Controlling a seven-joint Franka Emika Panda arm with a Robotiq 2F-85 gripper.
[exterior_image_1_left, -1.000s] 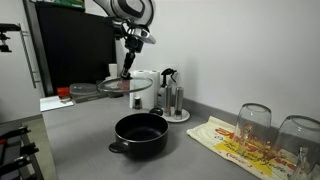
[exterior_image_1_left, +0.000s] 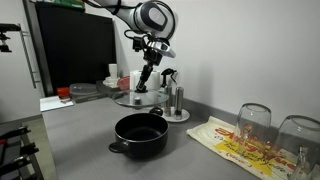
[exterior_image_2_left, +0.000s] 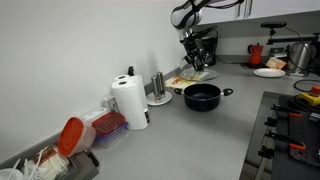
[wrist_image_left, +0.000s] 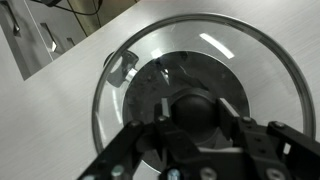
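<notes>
A clear glass lid (exterior_image_1_left: 140, 99) with a dark knob (wrist_image_left: 195, 113) hangs level in the air. My gripper (exterior_image_1_left: 143, 83) is shut on that knob from above. Below and slightly to the right, in exterior view 1, stands the black pot (exterior_image_1_left: 142, 136), open at the top, with a gap between its rim and the lid. Exterior view 2 also has the lid (exterior_image_2_left: 196, 76) raised over the pot (exterior_image_2_left: 203, 97). Through the glass in the wrist view, the dark pot (wrist_image_left: 150, 90) appears inside the lid's outline, off-centre. Fingers partly cover the knob.
Behind the pot are metal shakers (exterior_image_1_left: 179, 100) on a white plate and a paper roll (exterior_image_2_left: 130, 102). Two upturned glasses (exterior_image_1_left: 253, 128) and a yellow-patterned cloth (exterior_image_1_left: 225, 138) lie to the right. Grey table in front of the pot is clear.
The lid, held by its knob throughout, has moved right and down in exterior view 1, coming nearer to the space above the pot. The pot has stayed put.
</notes>
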